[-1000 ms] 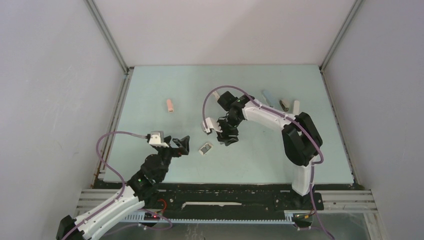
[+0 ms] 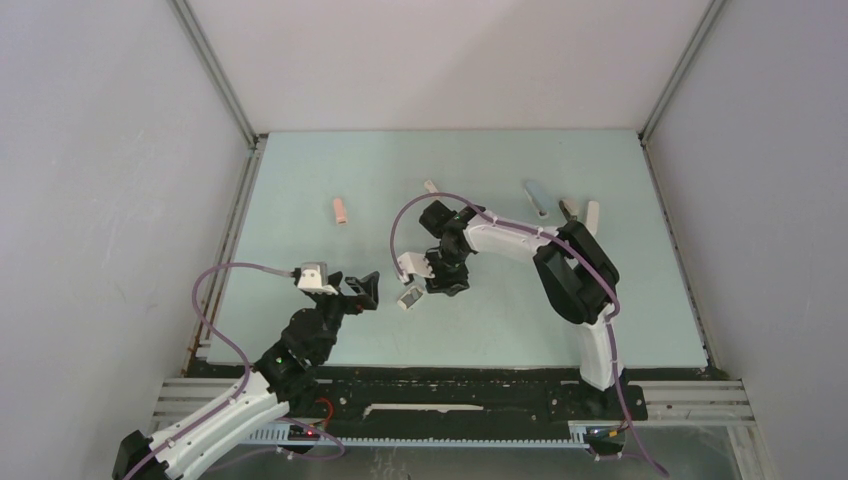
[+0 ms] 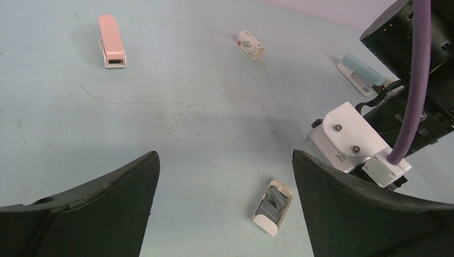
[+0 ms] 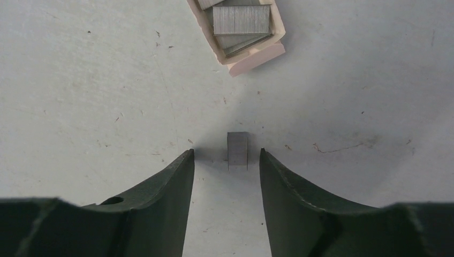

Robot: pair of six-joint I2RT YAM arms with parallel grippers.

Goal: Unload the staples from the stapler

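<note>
A short grey staple strip (image 4: pixel 237 152) lies on the table in the right wrist view. My right gripper has one finger on either side of it, with a gap on both sides. Just beyond is a small box with more staple strips inside; the left wrist view shows this box (image 3: pixel 272 208) too. To the left, my left gripper (image 2: pixel 362 292) hangs open and empty. A pink stapler (image 3: pixel 111 40) lies closed at the far left, and a blue stapler (image 2: pixel 536 198) is at the back right.
A small white carton (image 3: pixel 250 45) lies at the back centre. Close to the blue stapler are a dark small item (image 2: pixel 568 209) and a pale long one (image 2: pixel 592 217). The table's front left is bare.
My right arm has shifted left and toward the front of the table, closer to the staple box. The left arm and the objects on the table look unmoved.
</note>
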